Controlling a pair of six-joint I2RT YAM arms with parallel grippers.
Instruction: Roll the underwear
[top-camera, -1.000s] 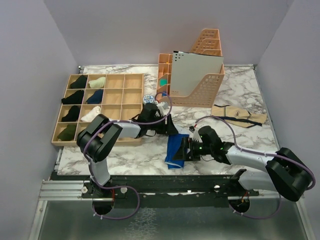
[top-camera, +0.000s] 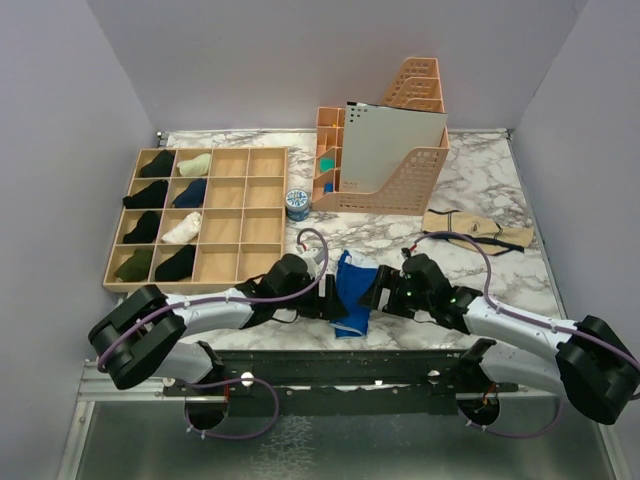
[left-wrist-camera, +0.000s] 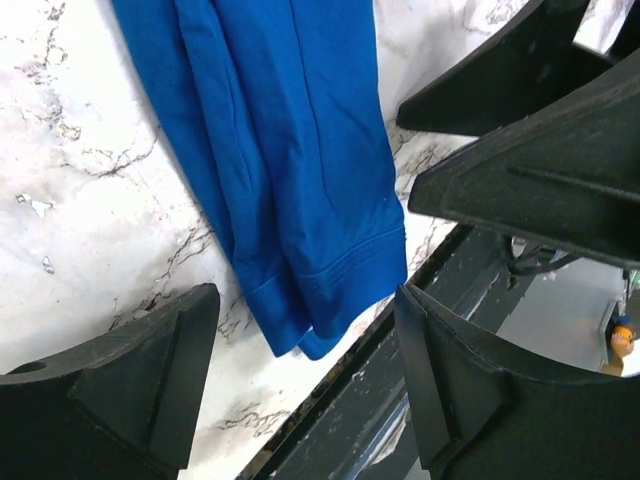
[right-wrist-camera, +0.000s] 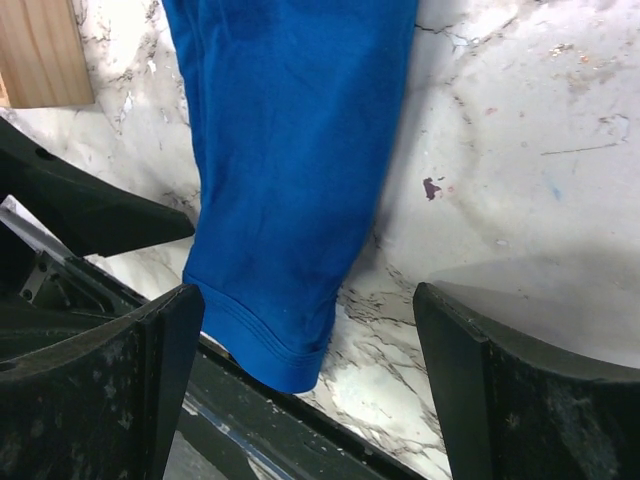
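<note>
Blue underwear (top-camera: 356, 283) lies folded lengthwise on the marble table between both grippers. My left gripper (top-camera: 323, 307) is over its near left part; in the left wrist view its fingers stand open around the end of the blue cloth (left-wrist-camera: 330, 220), with nothing visibly held. My right gripper (top-camera: 378, 294) is at the cloth's right side, fingers apart; in the right wrist view the cloth (right-wrist-camera: 280, 200) lies between and beyond the fingertips, free on the table.
A wooden grid box (top-camera: 230, 229) with rolled garments stands at the left. A peach organiser (top-camera: 390, 200), a blue tin (top-camera: 297, 205) and beige fabric (top-camera: 475, 225) are at the back. The table's near edge is just below the cloth.
My left gripper has moved from the cloth's far end toward the near edge. My right gripper has shifted slightly right and back from the cloth's near part.
</note>
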